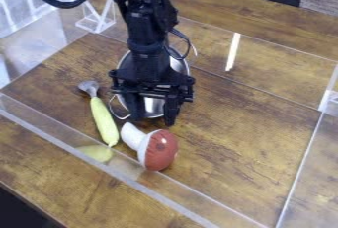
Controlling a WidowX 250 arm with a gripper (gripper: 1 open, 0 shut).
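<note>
My black gripper [152, 92] is lowered over the silver pot [175, 70], hiding much of it, with its fingertips at the pot's front. Whether it is open or shut is unclear. In front of it lies a red-and-white mushroom [158, 151]. To the left are a pale yellow corn-like vegetable [103, 121] and a metal utensil head [89, 87].
The wooden table [251, 114] is mostly clear on the right. Clear barriers [310, 173] run along the front and right. A small white strip [234, 51] stands behind right.
</note>
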